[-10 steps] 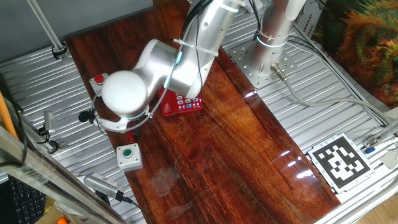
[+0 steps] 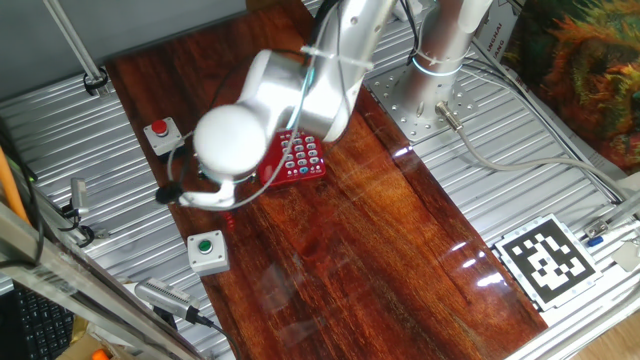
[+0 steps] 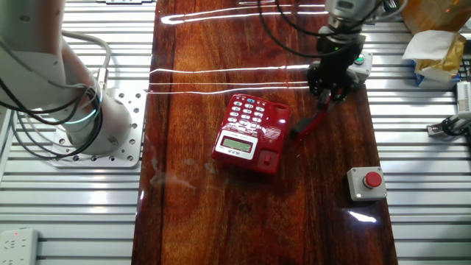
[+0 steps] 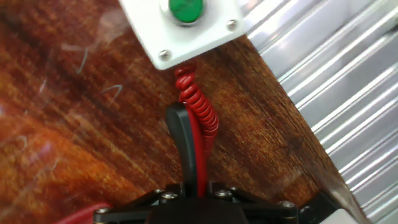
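The red telephone base (image 3: 250, 136) sits on the wooden table, its keypad and small display facing up. In the wrist view a red and black handset (image 4: 198, 146) rises between the dark fingers of my gripper, which is shut on it. A coiled red cord (image 4: 198, 102) runs from beyond the handset's far end. From exterior view 2, my gripper (image 3: 329, 92) appears beside the base, with the handset (image 3: 313, 124) slanting below it toward the base. The arm hides the gripper and much of the phone (image 2: 300, 158) in exterior view 1.
A green-button box (image 2: 207, 252) and a red-button box (image 2: 162, 133) stand along the table's edge. The green-button box (image 4: 186, 18) is just past the cord in the wrist view. Bare wood (image 2: 370, 270) lies open across the table's near part.
My arm's wrist end has shifted right in exterior view 1, inward from the table edge toward the phone base. The base and button boxes have stayed put.
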